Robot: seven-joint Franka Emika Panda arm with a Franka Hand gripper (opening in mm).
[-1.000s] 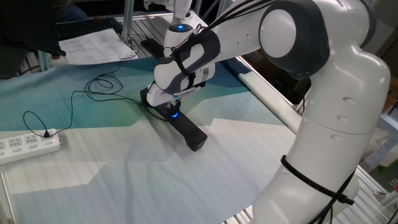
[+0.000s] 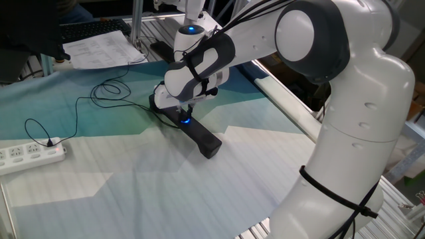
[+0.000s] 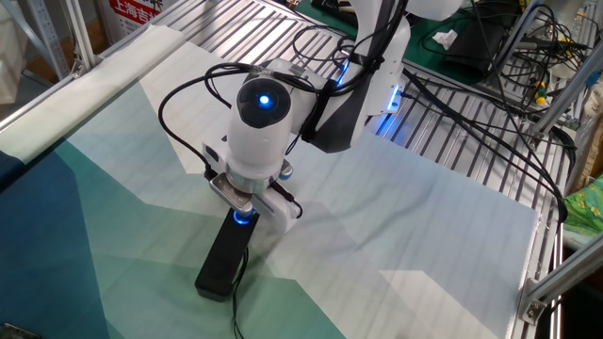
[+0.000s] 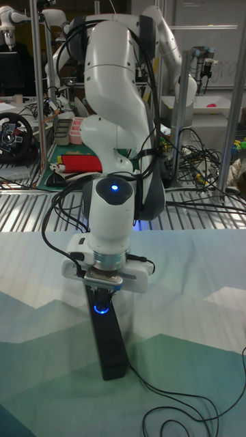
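Note:
A long black speaker bar (image 2: 203, 139) lies on the patterned table cover, with a knob ringed in blue light (image 2: 186, 121) on its top. My gripper (image 2: 188, 115) points down right at this knob. In the third exterior view, the dark fingers of the gripper (image 4: 104, 298) stand close together just above or against the glowing ring (image 4: 101, 310). The hand covers the bar's far part in the second exterior view, where the near end of the bar (image 3: 222, 266) shows. Whether the fingers press on the knob is too small to tell.
A thin black cable (image 2: 113, 93) runs loosely from the bar's area to a white power strip (image 2: 30, 156) at the left edge. Papers (image 2: 103, 50) and a keyboard lie behind the cloth. Much of the cloth around the bar is clear.
Over the last second my hand has turned and shifted slightly at the knob. The bar's near end has moved a very little, away from the camera. The cable looks unchanged.

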